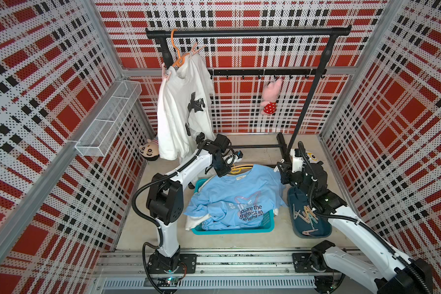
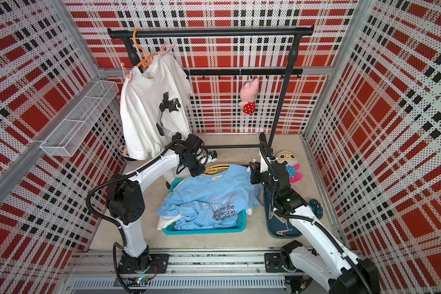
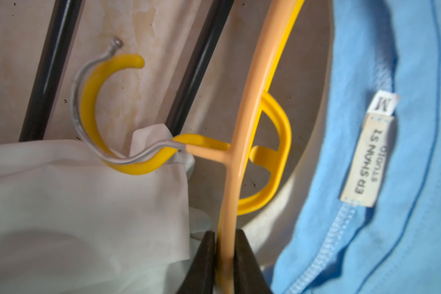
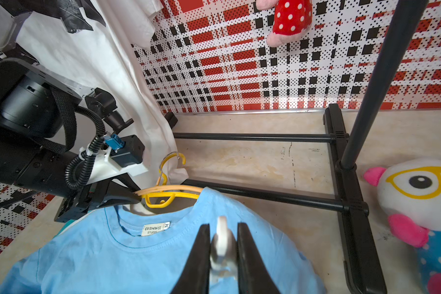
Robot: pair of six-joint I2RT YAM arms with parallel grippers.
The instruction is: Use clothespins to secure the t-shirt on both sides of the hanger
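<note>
A light blue T-shirt [image 1: 235, 196] lies in a teal basket [image 1: 230, 230] around an orange plastic hanger [image 3: 250, 112], with a yellow hanger [image 3: 281, 147] beside it. My left gripper has its fingers either side of the orange bar near the collar; whether they grip it cannot be told. My right gripper is shut on a pale clothespin [image 4: 222, 235] above the shirt's right shoulder. More clothespins [image 1: 308, 215] lie in the dark blue tray [image 1: 294, 227].
A white shirt [image 1: 181, 107] hangs with pink pins on the black rack [image 1: 250, 32] at the left. A wire shelf [image 1: 107, 117] is on the left wall. Plush toys sit at the back corners, and a pink one [image 1: 272, 95] hangs behind.
</note>
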